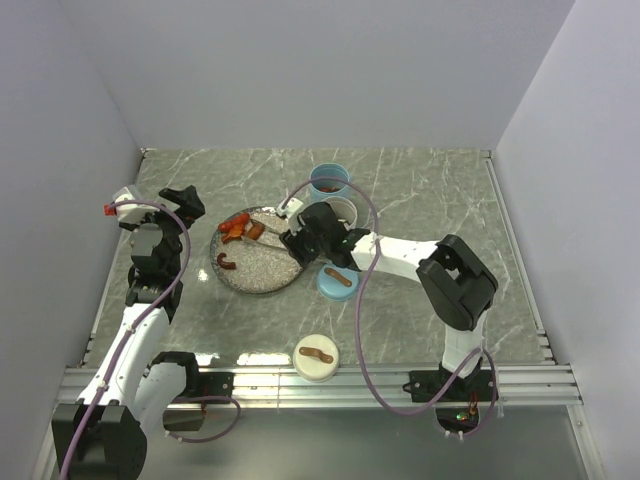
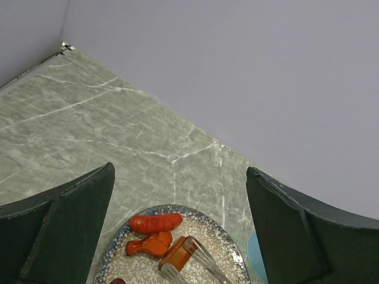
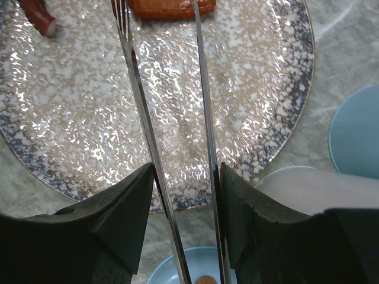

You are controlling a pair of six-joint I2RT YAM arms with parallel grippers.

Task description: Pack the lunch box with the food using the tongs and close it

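Note:
On the round speckled plate (image 1: 262, 280) lie a red sausage (image 2: 157, 223), an orange drumstick (image 2: 149, 244), a brown food piece (image 2: 176, 253) and a curled dark-red piece (image 1: 226, 262). My right gripper has metal tongs (image 3: 211, 127) between its fingers, one pad against each arm. The fork-like tips are spread at the brown piece, one overlapping it; a firm pinch cannot be told. Left of the plate, my left gripper is open and empty. The blue container (image 1: 330, 172) and white container (image 1: 346, 207) stand right of the plate, the white one partly hidden.
Close to the right gripper lies a blue lid (image 1: 337, 291) with a brown handle. A white lid (image 1: 312, 371) rests at the front edge. The tabletop (image 1: 430, 185) is clear at the far right.

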